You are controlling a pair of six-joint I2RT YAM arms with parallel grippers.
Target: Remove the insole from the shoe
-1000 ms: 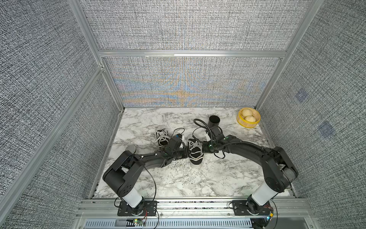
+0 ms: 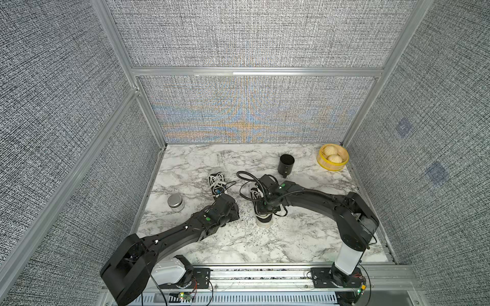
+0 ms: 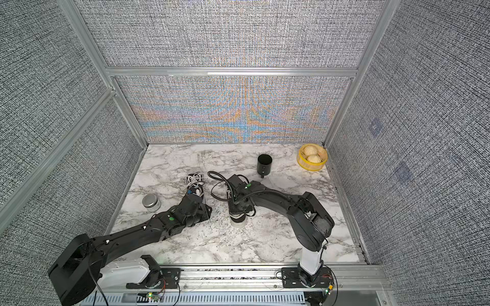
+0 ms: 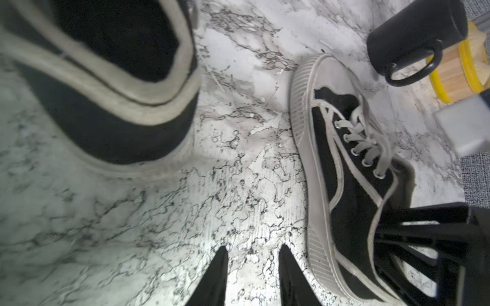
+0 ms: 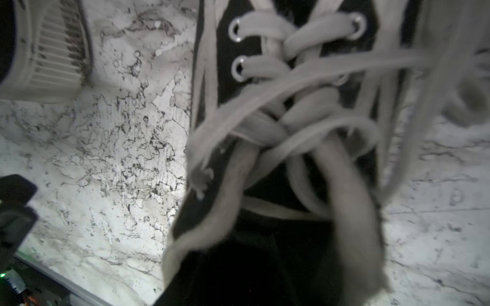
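Two black sneakers with pale laces stand on the marble table. The right shoe lies toe-away, with its laces (image 5: 316, 38) loose over the dark opening in the right wrist view. My right gripper has its fingers (image 4: 428, 213) apart at this shoe's opening; how deep they reach is hidden. The left shoe (image 2: 217, 182) stands farther back; its heel fills the upper left of the left wrist view. Between the shoes, over bare table, my left gripper is part open with nothing between its fingers. No insole can be made out in either dark opening.
Behind the right shoe is a black mug (image 2: 286, 164). A yellow-rimmed basket (image 2: 332, 157) with buns stands at the back right, and a silver tin (image 2: 175, 200) at the left. The table's front is clear.
My left gripper has drawn left and away from the right shoe's side. The right gripper has shifted from that shoe's right side to over its opening. The shoes stay about in place.
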